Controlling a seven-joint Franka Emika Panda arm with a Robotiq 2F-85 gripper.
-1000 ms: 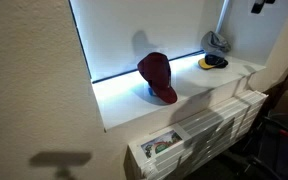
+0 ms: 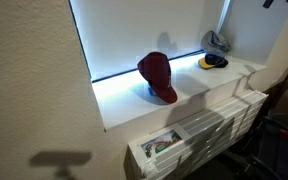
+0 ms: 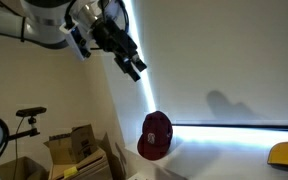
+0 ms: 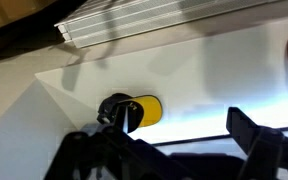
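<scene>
A dark red cap (image 2: 156, 75) sits upright on the white window sill, brim toward the room; it also shows in exterior view 2 (image 3: 155, 135) and is cut by the wrist view's right edge. Farther right on the sill lies a black cap with a yellow brim (image 2: 213, 61). Behind it a grey cap (image 2: 215, 42) rests against the corner. High above the sill hangs my gripper (image 3: 137, 70). In the wrist view its dark fingers stand wide apart, with nothing held; the left one (image 4: 114, 155) overlaps part of the black and yellow cap (image 4: 144, 108).
Below the sill runs a white radiator (image 2: 219, 132) with a small picture (image 2: 161, 142) at its left end. Cardboard boxes (image 3: 76, 150) stand on the floor at the left of exterior view 2. Bare sill (image 4: 194, 80) separates the red and yellow-brimmed caps.
In exterior view 1 the gripper at the top right has shifted slightly up and to the right. The caps have not moved.
</scene>
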